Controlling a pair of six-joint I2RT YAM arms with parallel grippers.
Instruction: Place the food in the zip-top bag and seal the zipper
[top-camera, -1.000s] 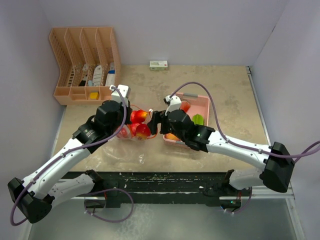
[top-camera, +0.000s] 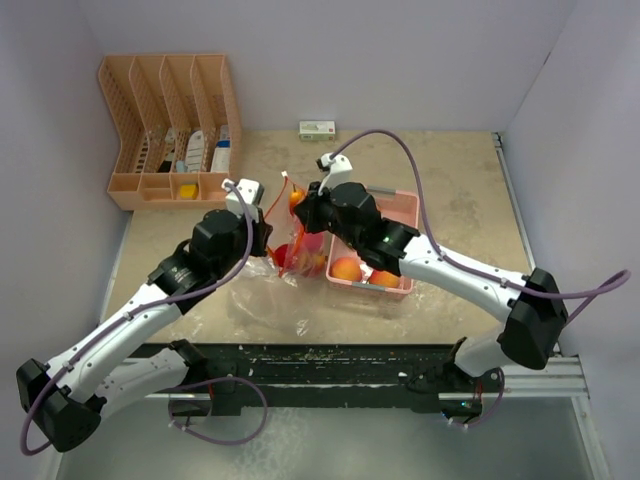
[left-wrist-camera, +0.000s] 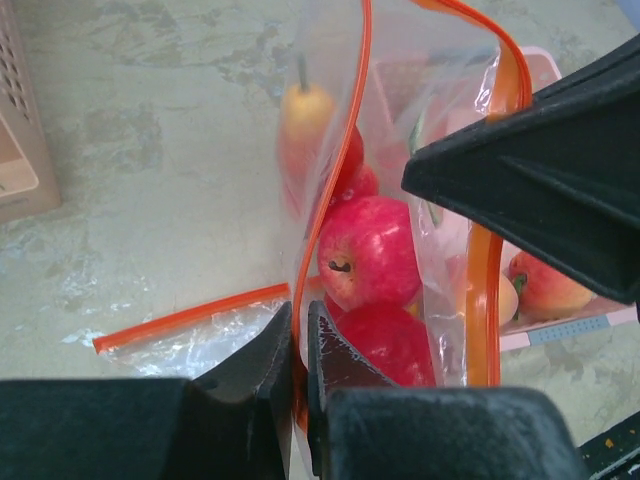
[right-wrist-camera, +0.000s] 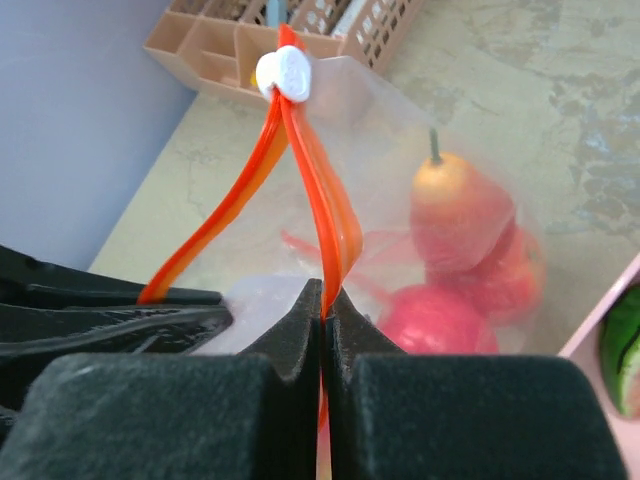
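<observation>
A clear zip bag with orange zipper strips holds several red fruits and a pear-shaped fruit; a red apple (left-wrist-camera: 365, 250) shows in the left wrist view. My left gripper is shut on the zipper's strip on one side. My right gripper is shut on the other orange strip, raised above the fruit, at the upper right of the bag in the top view. The bag's mouth stands upright between both grippers.
A pink container (top-camera: 400, 210) with more food sits right of the bag. A tan organiser (top-camera: 120, 190) stands back left, a small box (top-camera: 316, 130) at the back. The table's right side is clear.
My right gripper has risen and moved toward the back, lifting its side of the bag upright. The left gripper has shifted slightly right and forward toward the table's front.
</observation>
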